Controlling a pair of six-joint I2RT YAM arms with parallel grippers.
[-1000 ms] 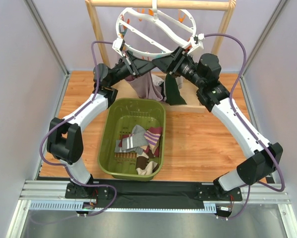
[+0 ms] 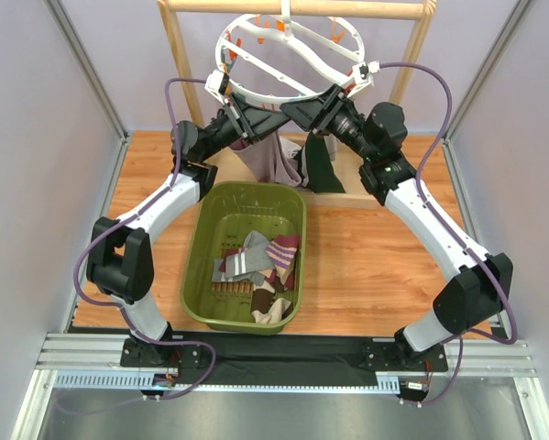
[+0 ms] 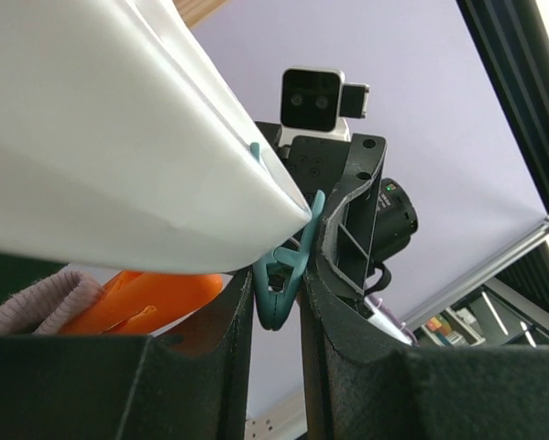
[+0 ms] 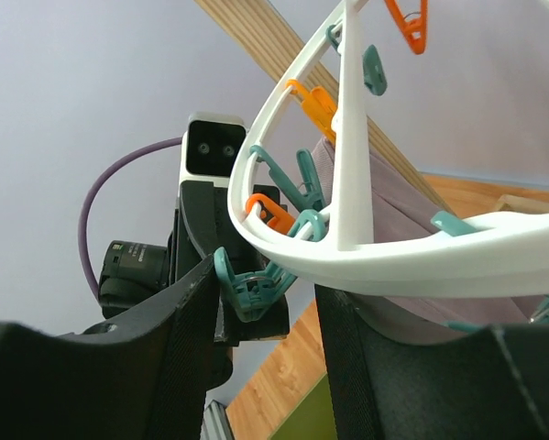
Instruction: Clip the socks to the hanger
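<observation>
The white round hanger (image 2: 289,57) hangs from a wooden frame, with teal and orange clips round its ring. My left gripper (image 2: 276,117) and right gripper (image 2: 290,111) meet at its near side. In the left wrist view my left gripper is shut on a teal clip (image 3: 279,286) at the hanger's rim. In the right wrist view my right gripper stands part open around another view of a teal clip (image 4: 251,286) at the ring. Socks in pink (image 2: 272,163) and dark green (image 2: 321,174) hang below the hanger.
A green bin (image 2: 201,289) holding several loose socks (image 2: 247,261) stands on the wooden table (image 2: 366,266) between the arms. The table's right side is clear. A wooden frame (image 2: 171,37) surrounds the hanger.
The right arm has shifted slightly, its elbow a little farther back and left. The left arm looks nearly still.
</observation>
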